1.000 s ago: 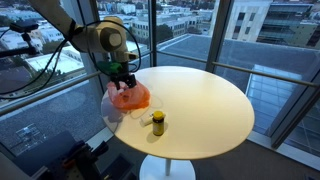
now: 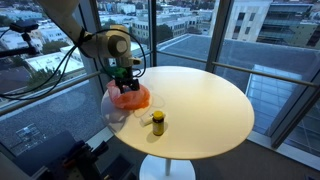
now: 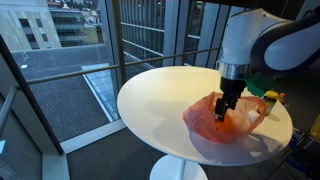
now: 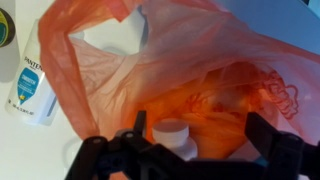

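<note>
A translucent orange-red plastic bag [image 2: 138, 99] sits at the table's left side in exterior view 1, its mouth open. My gripper is open at the bag's mouth, its two dark fingers spread apart. Inside the bag, a white round-capped item [image 4: 171, 131] shows close to the left finger; nothing is gripped. Exterior view 2 has the gripper [image 3: 223, 108] pointing down into the bag [image 3: 208, 126], where the film partly hides the contents.
Outside the bag lies a white Pantene bottle [image 4: 34, 82]. A jar with a yellow lid [image 2: 158, 123] stands near the table's front edge. Most of the round white table [image 2: 200, 100] is bare, with windows behind it.
My gripper has come down a little toward the bag over the last second. The jar and the bag keep their places on the table.
</note>
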